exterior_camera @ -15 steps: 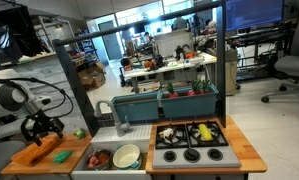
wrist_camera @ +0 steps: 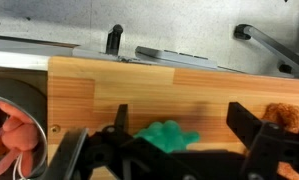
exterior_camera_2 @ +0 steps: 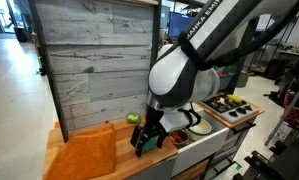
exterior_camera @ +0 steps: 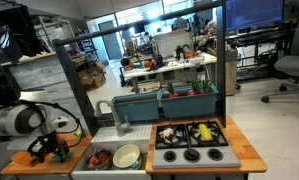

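A green, lumpy object (wrist_camera: 167,137) lies on the wooden counter, partly covered by my gripper's body in the wrist view. My gripper is open above it, one finger to each side, with the object lower in the picture than the fingertips. From the first exterior view, the gripper (exterior_camera: 49,149) is low over the counter, beside the green object (exterior_camera: 61,155). In the second exterior view the gripper (exterior_camera_2: 144,139) partly hides it. Whether the fingers touch it, I cannot tell.
An orange cloth (exterior_camera_2: 86,153) lies flat on the counter near the gripper. On the other side is a metal pot (wrist_camera: 31,100) with a red item (wrist_camera: 14,140) inside. A pale bowl (exterior_camera: 126,156) sits in the sink area, with a stove (exterior_camera: 192,158) beyond it.
The arm has come down toward the counter and a little to the right in the first exterior view, to the green object. The green object shows no clear shift.
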